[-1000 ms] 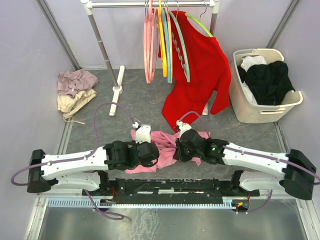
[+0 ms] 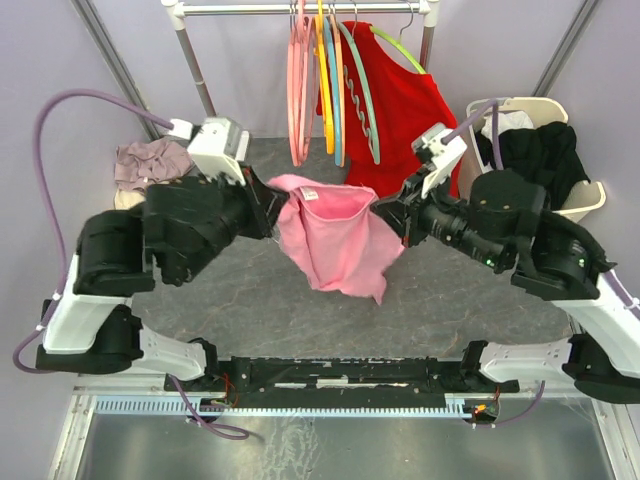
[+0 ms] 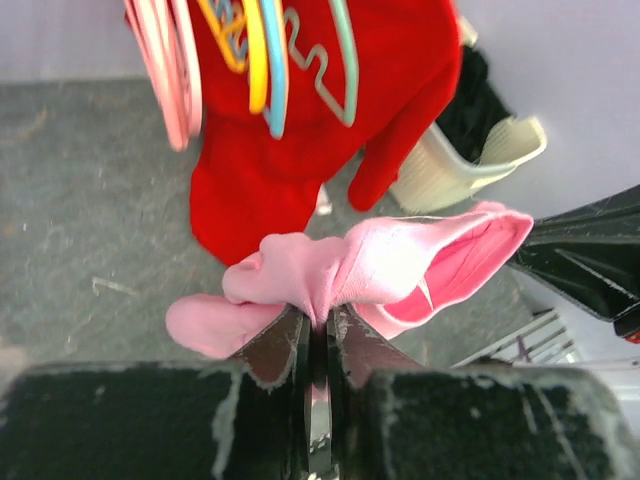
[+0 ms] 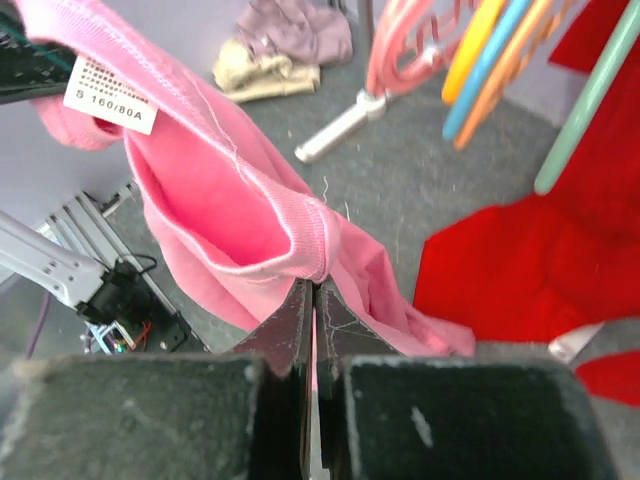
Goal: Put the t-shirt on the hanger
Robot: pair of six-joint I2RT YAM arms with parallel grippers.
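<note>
A pink t-shirt [image 2: 340,240] hangs in the air between both grippers, its neck opening upward and a white label [image 4: 110,97] at the collar. My left gripper is shut on bunched pink cloth at one side of the neck. At the other side my right gripper is shut, with the edge of the collar pinched at its fingertips. Several empty hangers, among them a yellow hanger [image 2: 325,90], a blue hanger [image 2: 336,100] and a green hanger [image 2: 362,100], hang from the white rail [image 2: 240,10] behind the shirt.
A red garment [image 2: 400,110] hangs on the rail's right side. The basket [image 2: 585,203] with dark and white clothes stands at the right. Folded clothes [image 2: 150,165] lie on the floor at the left. Grey floor [image 2: 220,310] in front is clear.
Both arms have risen and spread apart, coming much nearer the top camera. The pink shirt has lifted from low at the front and is now stretched open between the grippers.
</note>
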